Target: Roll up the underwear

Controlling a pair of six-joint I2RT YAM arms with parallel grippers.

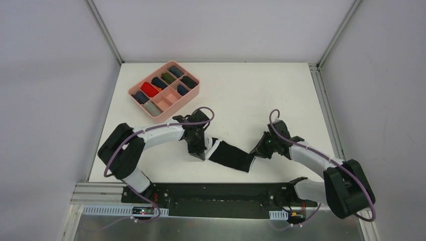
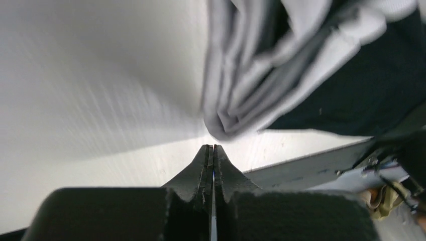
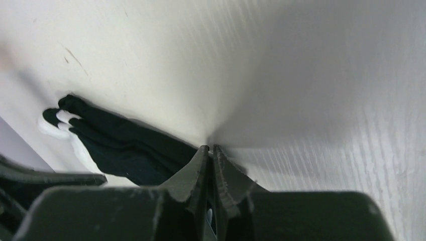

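The black underwear (image 1: 230, 156) with a white band lies folded flat near the table's front edge. My left gripper (image 1: 203, 156) is at its left end; in the left wrist view the shut fingertips (image 2: 205, 155) sit just beside the bunched white-grey band (image 2: 236, 90), nothing visible between them. My right gripper (image 1: 254, 152) is at the right end of the cloth. In the right wrist view its fingertips (image 3: 218, 155) are close together at the dark fabric's (image 3: 135, 145) edge; whether any cloth is between them is unclear.
A pink divided box (image 1: 171, 98) with rolled garments in several compartments stands at the back left. The back middle and right of the white table (image 1: 251, 95) are clear. The dark front edge lies just below the underwear.
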